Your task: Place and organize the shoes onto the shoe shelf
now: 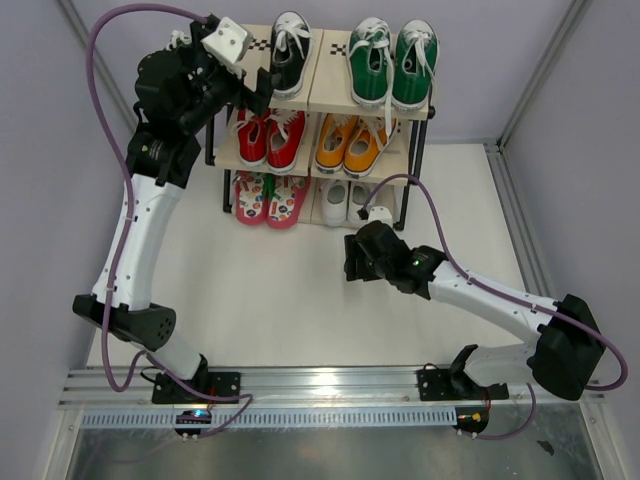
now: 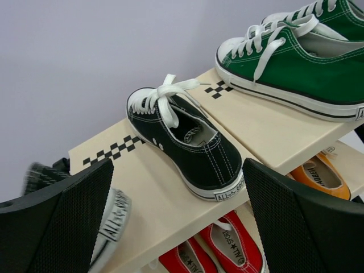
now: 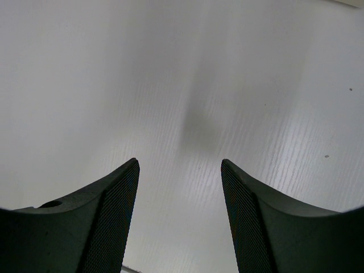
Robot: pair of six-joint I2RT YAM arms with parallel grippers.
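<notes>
My left gripper [image 1: 255, 85] stands open at the top shelf's left part. In the left wrist view a second shoe [image 2: 114, 224], showing a white sole, is partly hidden behind the left finger; a black sneaker [image 2: 199, 153] stands upright beside it. Green sneakers [image 1: 370, 70] fill the top right. Red sneakers [image 1: 285, 140] and orange sneakers [image 1: 365, 145] are on the middle shelf, pink patterned shoes [image 1: 285, 200] and white shoes [image 1: 333, 205] on the bottom. My right gripper [image 1: 357, 258] is part open over bare surface, with nothing between its fingers.
The white work surface [image 1: 270, 300] in front of the shelf is clear. Grey walls [image 1: 570, 200] close in the sides. The top shelf's board [image 2: 114, 159] has bare room with a checkered strip beside the black sneaker.
</notes>
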